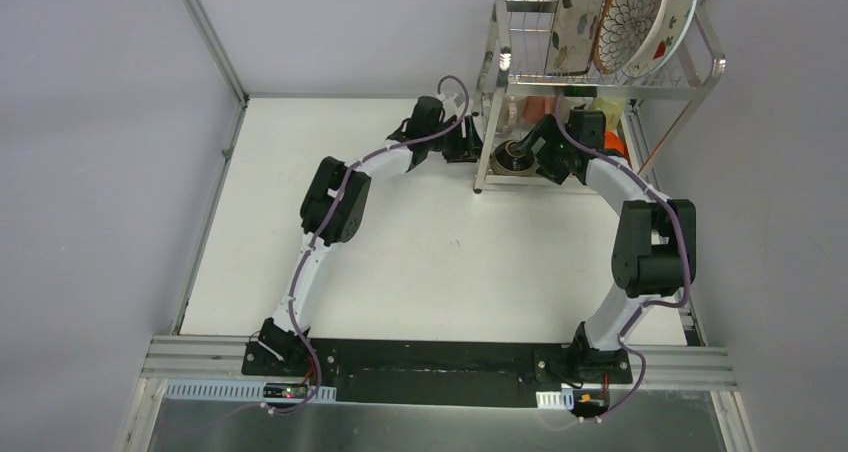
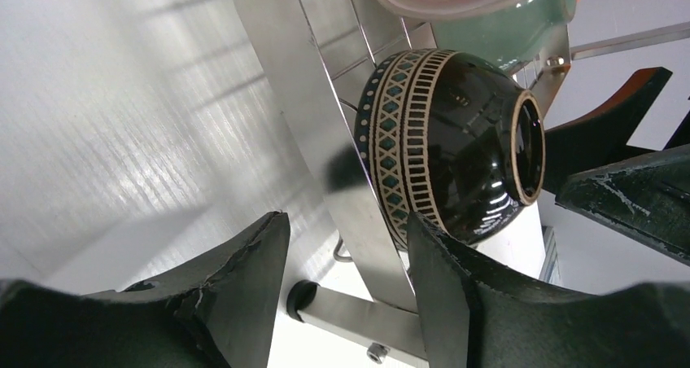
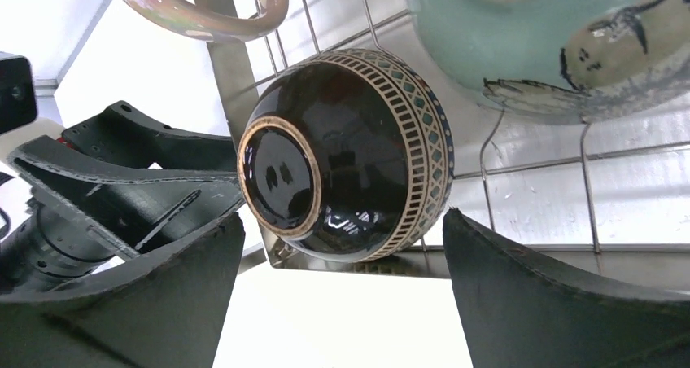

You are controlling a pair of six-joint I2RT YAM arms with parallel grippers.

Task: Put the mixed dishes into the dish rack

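Note:
A black bowl with a patterned band [image 1: 511,157] lies on its side on the lower tier of the metal dish rack [image 1: 630,90], base facing outward in both wrist views. My left gripper is open at the rack's left end, just short of the bowl, with nothing between its fingers. My right gripper stands open over the front of the lower tier, beside the bowl, its fingers empty. A celadon bowl [image 3: 545,50] and a pink handle [image 3: 207,18] are behind the black bowl.
The upper tier holds a patterned tray [image 1: 575,27] and a round plate [image 1: 630,27]. An orange item [image 1: 615,142] and a yellow one [image 1: 610,107] show below. The white table is clear at the left and front. Both grippers are close together around the rack's corner.

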